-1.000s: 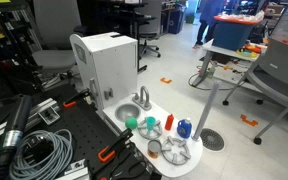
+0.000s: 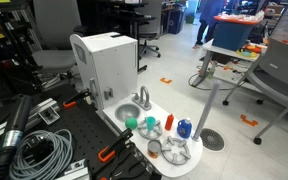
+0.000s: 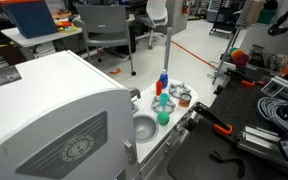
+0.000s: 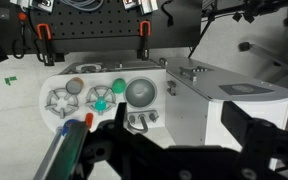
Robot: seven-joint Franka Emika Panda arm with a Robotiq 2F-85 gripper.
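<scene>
In the wrist view my gripper reaches in from the bottom, its dark fingers apart with nothing seen between them but the counter and faucet behind. No exterior view shows it clearly. Below lies a white toy kitchen counter with a round grey sink [image 4: 140, 92] and a faucet [image 4: 136, 124]. A green round item [image 4: 118, 86] sits beside the sink. Left of it are a teal item [image 4: 100, 104] and a small metal pot [image 4: 74, 86] on the stove rings. A red bottle [image 2: 250, 119] and a blue bottle [image 2: 184, 129] stand at the counter's far side.
A tall white cabinet [image 2: 109, 62] rises at the sink end of the counter. Orange clamps [image 4: 144, 40] sit along the dark table [image 4: 94, 45], where a coiled cable [image 2: 41, 155] lies. A pale post [image 2: 205, 108] stands upright beyond the stove rings.
</scene>
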